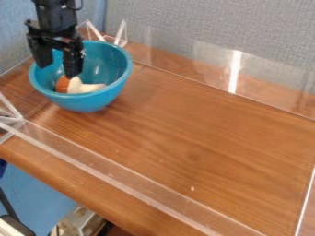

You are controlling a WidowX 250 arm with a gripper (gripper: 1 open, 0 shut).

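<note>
A teal bowl [101, 95] stands at the upper left of the wooden table. Inside it lie an orange-and-cream object [84, 88], partly hidden by the bowl's near wall. My black gripper [58, 63] hangs from the top into the left part of the bowl, open, its fingers just above and behind that object. I see nothing between the fingers.
Clear plastic edging runs along the table's back and front left. A grey textured wall stands behind. The middle and right of the table are bare. Below the front left edge some metal hardware [76, 223] shows.
</note>
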